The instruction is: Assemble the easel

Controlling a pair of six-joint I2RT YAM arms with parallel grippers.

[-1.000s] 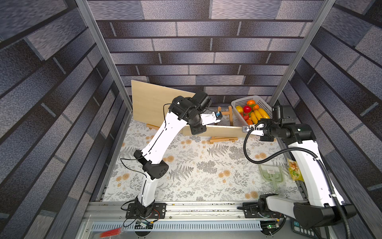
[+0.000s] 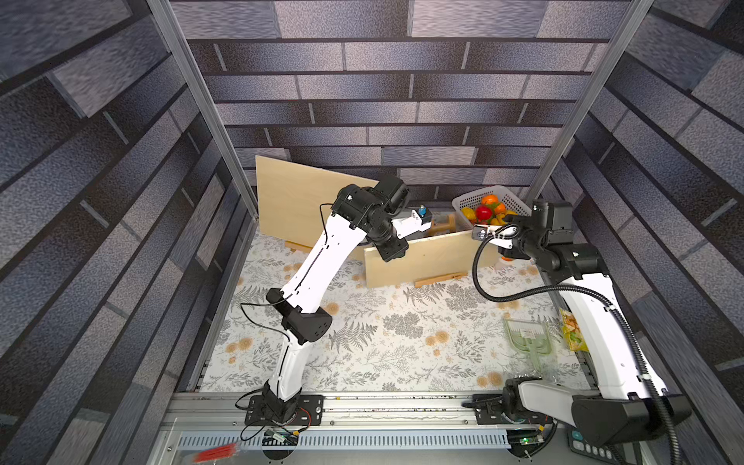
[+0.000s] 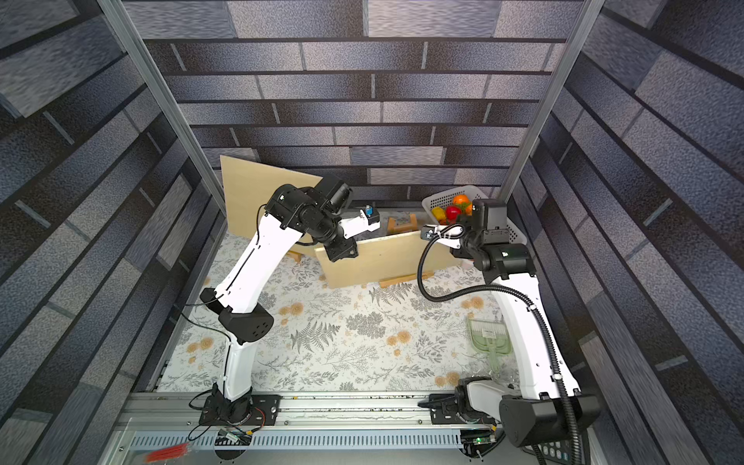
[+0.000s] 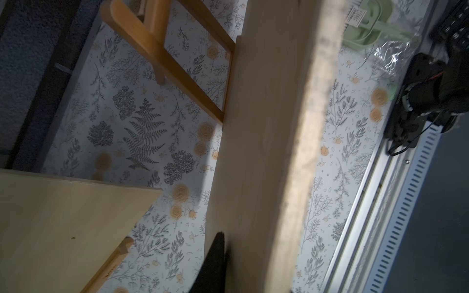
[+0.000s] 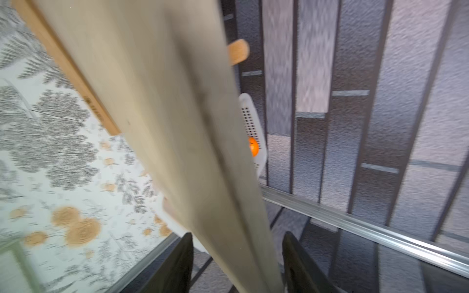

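A plywood board point(image 2: 418, 263) with a wooden strip point(image 2: 440, 279) along its lower edge stands in the middle, hiding most of the wooden legs point(image 4: 185, 83) behind it. My left gripper point(image 2: 399, 236) is shut on its top edge near the left end. My right gripper is at the board's right end, its fingers apart on either side of the blurred board; whether they touch it cannot be told. A second, larger board point(image 2: 302, 201) leans at the back left.
A grey basket point(image 2: 459, 203) of fruit sits at the back right. A green dustpan point(image 2: 527, 334) and a yellow packet point(image 2: 573, 331) lie at the right edge. The front middle of the table is clear.
The middle board has come forward and shows more of its face, its bottom edge nearer the front. Both grippers have shifted slightly with it, the right one upward in the top view.
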